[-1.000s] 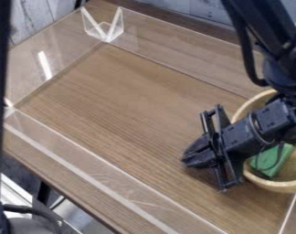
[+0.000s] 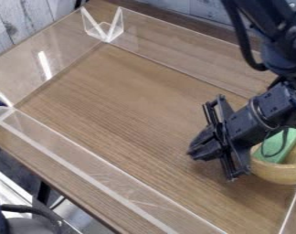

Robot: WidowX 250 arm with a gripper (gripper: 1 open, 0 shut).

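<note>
My gripper [image 2: 206, 144] hangs low over the right part of the wooden tray floor, its black fingers shut with nothing visible between them. Just behind it at the right edge sits a light wooden bowl [image 2: 275, 172], largely hidden by my arm, with a green object [image 2: 278, 143] inside. Whether the fingers touch the bowl or the floor is hard to tell.
Clear plastic walls [image 2: 89, 169] border the tray, with a folded clear piece [image 2: 101, 27] at the back left. The left and middle of the floor are bare. Dark equipment fills the bottom-left corner.
My gripper has risen a little, and the arm has shifted up. The bowl and green object at the right have shifted slightly, with less of the bowl's rim showing.
</note>
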